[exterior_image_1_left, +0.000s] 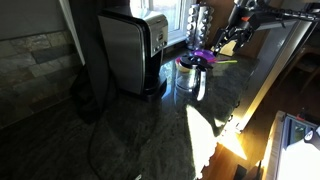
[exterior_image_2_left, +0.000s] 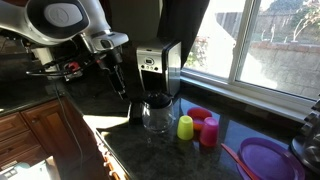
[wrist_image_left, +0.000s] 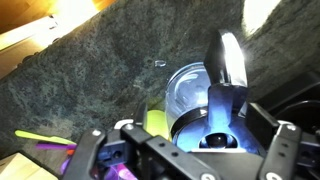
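A glass carafe (exterior_image_2_left: 157, 117) with a black lid stands upright on the dark counter, in front of the coffee maker (exterior_image_2_left: 157, 68). In the wrist view, the carafe's glass side (wrist_image_left: 185, 88) and its long handle (wrist_image_left: 229, 75) appear below my gripper. My gripper is open, its two fingers set wide on either side of part of the carafe's lid and handle, with nothing gripped. From the side, the gripper (exterior_image_2_left: 122, 92) hangs above and to the left of the carafe, apart from it.
A yellow-green cup (exterior_image_2_left: 185, 128), a pink cup (exterior_image_2_left: 209, 131) and a red bowl (exterior_image_2_left: 199, 114) are close to the carafe's right. Farther right lie a red utensil (exterior_image_2_left: 237, 158) and a purple plate (exterior_image_2_left: 268, 158). Bare counter (exterior_image_1_left: 140, 130) extends in front of the coffee maker.
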